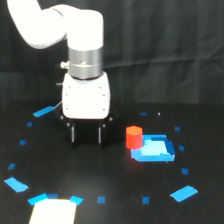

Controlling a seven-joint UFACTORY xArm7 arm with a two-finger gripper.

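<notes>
My white gripper (87,132) hangs low over the dark table, left of the red block, with its dark fingers apart and nothing visible between them. The red block (134,137) shows a six-sided outline at the left edge of a blue square tray (155,159) with a pale centre. It overlaps the tray's upper left corner in this view; whether it rests on the rim or leans against it, I cannot tell. A gap of dark table separates the gripper from the block.
A pale square (53,212) lies at the front left edge. Blue tape strips (16,185) and several small blue marks dot the black surface. Open table lies in front of the gripper and tray.
</notes>
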